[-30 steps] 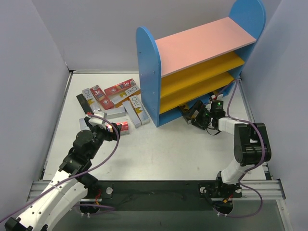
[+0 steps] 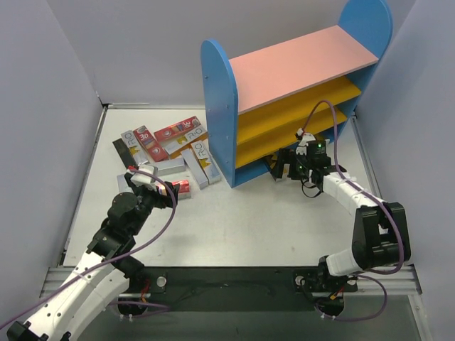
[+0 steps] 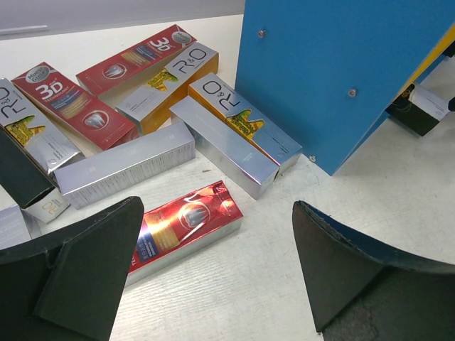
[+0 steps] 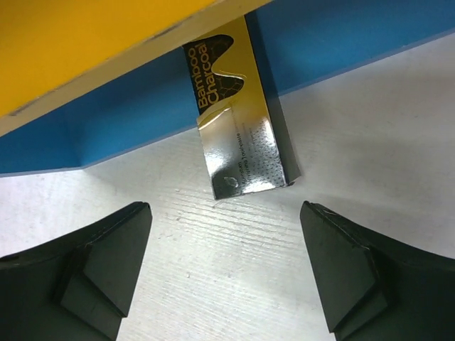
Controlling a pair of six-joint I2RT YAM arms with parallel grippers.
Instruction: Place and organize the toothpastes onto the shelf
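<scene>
A black and gold charcoal toothpaste box [image 4: 245, 135] lies with its near end sticking out from the shelf's lowest level and its far end hidden under the yellow board. My right gripper stands open just in front of that end, fingers apart on either side, not touching it. The blue-sided shelf [image 2: 220, 106] has yellow and pink boards. Over the left of the table my left gripper is open and empty. A red toothpaste box [image 3: 188, 220] lies below and between its fingers. Beyond it are silver [image 3: 128, 165], red [image 3: 75, 106] and white-gold boxes [image 3: 245, 117].
A dark box [image 2: 124, 153] lies at the left end of the cluster. The shelf's left side panel [image 3: 341, 71] stands close beside the nearest boxes. The table's front middle [image 2: 213, 231] is bare.
My right gripper has shifted and turned at the shelf's lower front, and its arm now stands higher. The charcoal box stays at the shelf's bottom. The left arm and the other boxes are still.
</scene>
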